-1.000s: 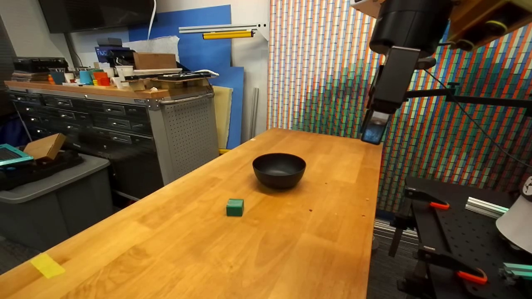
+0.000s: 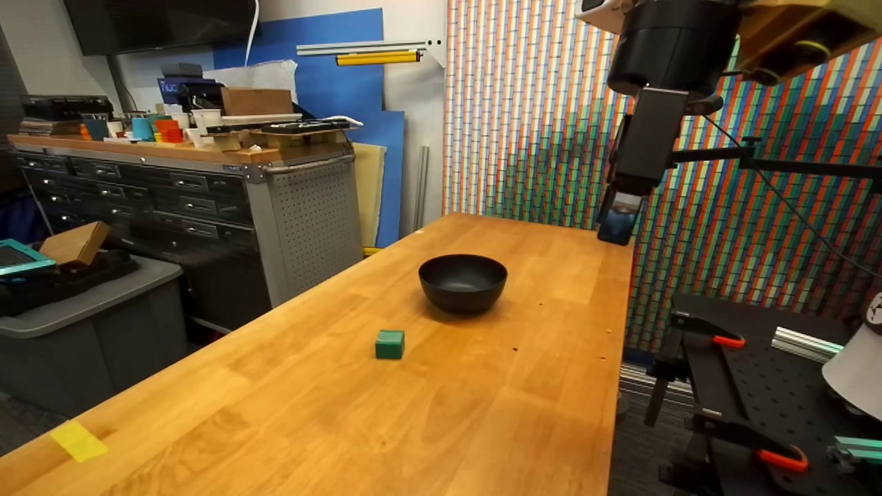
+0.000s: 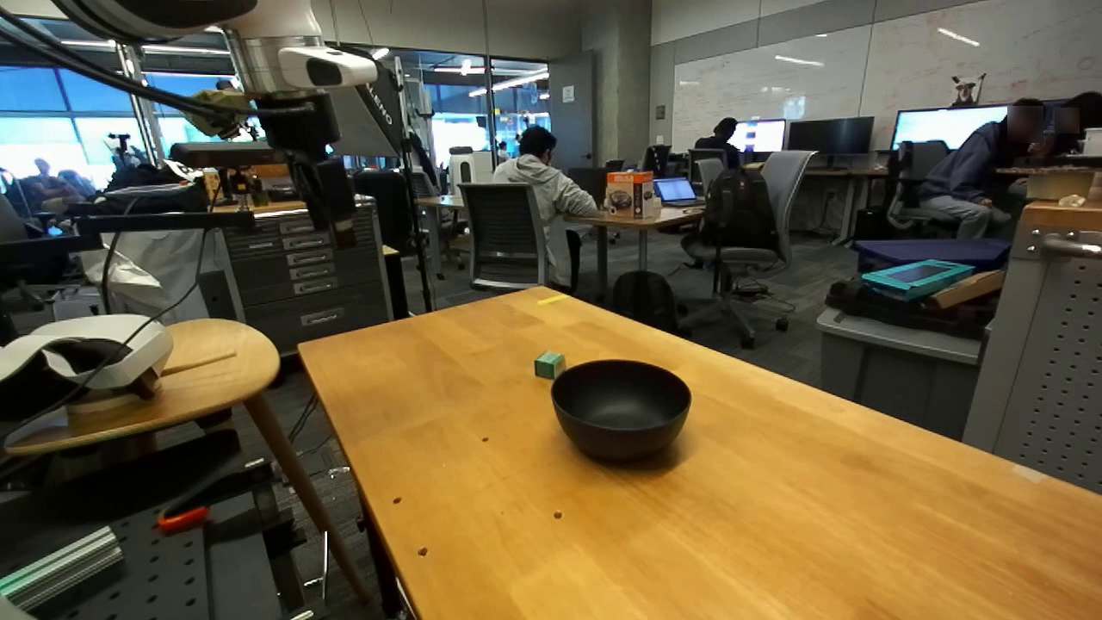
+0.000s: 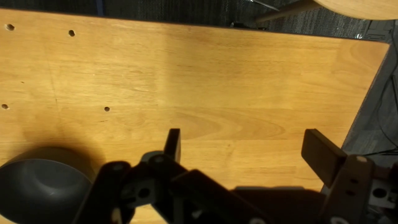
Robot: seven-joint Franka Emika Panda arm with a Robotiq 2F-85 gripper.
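A small green cube [image 2: 389, 344] rests on the wooden table; in the second exterior view the cube [image 3: 548, 365] sits just beyond a black bowl [image 3: 621, 408]. That bowl [image 2: 463, 284] stands upright, and its inside looks empty. My gripper [image 2: 618, 227] hangs in the air toward the right side of the table, apart from both. In the wrist view the gripper is open, its two fingers wide apart over bare wood. Part of the bowl [image 4: 43, 186] shows at lower left there; the cube is out of that view.
The table [image 2: 496, 413] is otherwise clear, apart from yellow tape [image 2: 79, 441] near its edge and a few small holes. A round stool [image 3: 222, 362] with a white headset and a black cart [image 3: 176, 558] stand beside it.
My gripper has shifted slightly down and to the left in the first exterior view. The cube and the bowl have stayed in place.
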